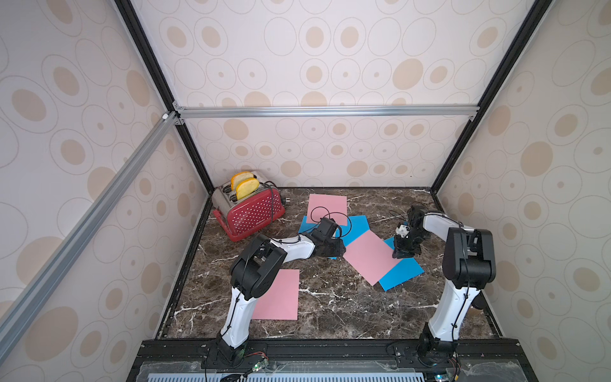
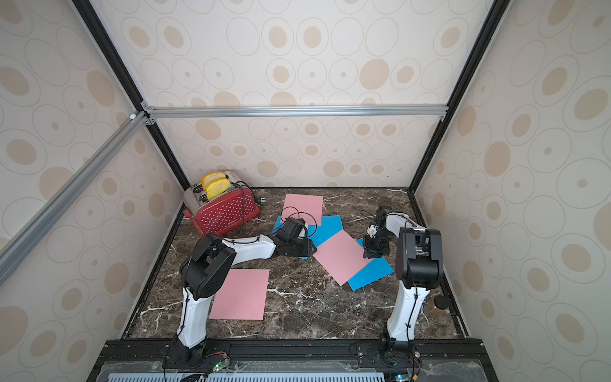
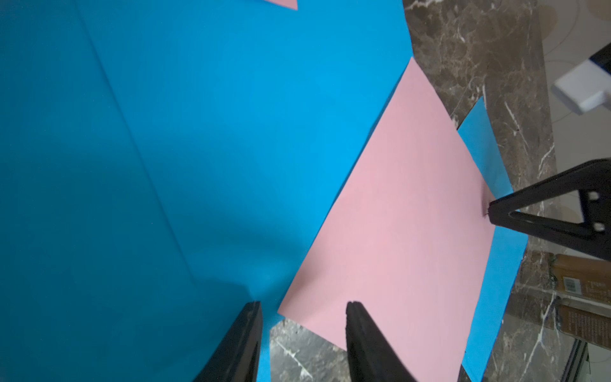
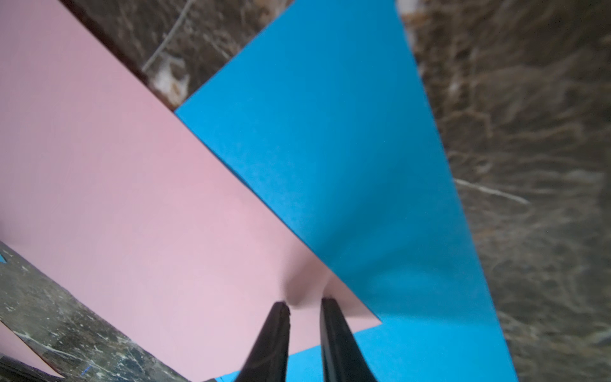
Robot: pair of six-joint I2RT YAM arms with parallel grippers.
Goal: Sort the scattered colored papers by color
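Observation:
The middle pink paper [image 1: 371, 258] lies across a blue paper [image 1: 404, 275] at the right. My right gripper is shut on this pink sheet near its right corner; the paper puckers between the fingertips. Just off its left corner, my left gripper stands open, fingers apart and nothing pinched. Overlapping blue papers [image 3: 210, 127] spread beneath and beyond the left gripper, partly hidden by that arm in the top views. At the back, another pink paper [image 1: 327, 208] rests on blue. A further pink paper [image 1: 278, 296] lies at front left, partly under the left arm.
A red toaster [image 1: 253, 213] with yellow toy slices [image 1: 247, 186] stands at the back left. Bare dark marble tabletop [image 1: 343, 312] lies open at front centre, and there is clear surface at the back right.

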